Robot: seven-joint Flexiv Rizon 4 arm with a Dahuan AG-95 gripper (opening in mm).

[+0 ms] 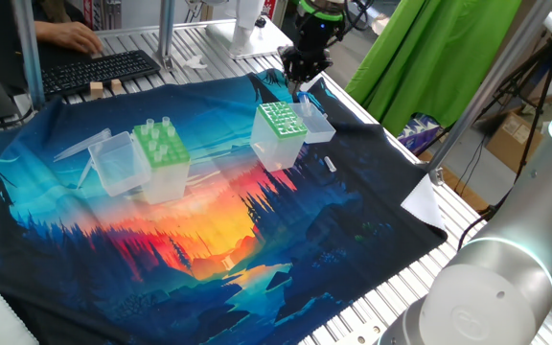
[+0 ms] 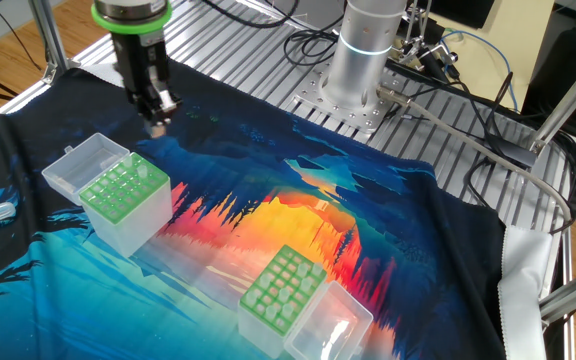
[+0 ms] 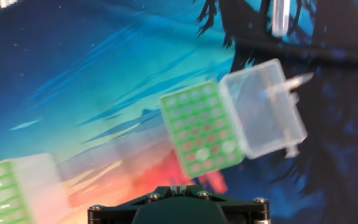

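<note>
A rack with a green perforated top (image 3: 197, 124) and its clear open lid (image 3: 263, 109) lie ahead of my gripper in the wrist view. My gripper's dark fingers meet at the bottom of that view; nothing clear shows between them. In exterior view 2, my gripper (image 2: 155, 112) hangs near this rack (image 2: 128, 210), apart from it. A pale spot (image 2: 156, 130) shows under the fingertips there; I cannot tell whether it is held or lies on the cloth behind. A second rack (image 1: 166, 168) holds several clear tubes standing up, its open lid (image 1: 120, 163) beside it.
Clear tubes (image 1: 80, 144) lie by the second rack, and another tube (image 3: 280, 17) lies beyond the first. A small white piece (image 1: 330, 164) rests on the printed cloth (image 1: 228, 278). The cloth between the racks and toward the arm's base (image 2: 353, 85) is clear.
</note>
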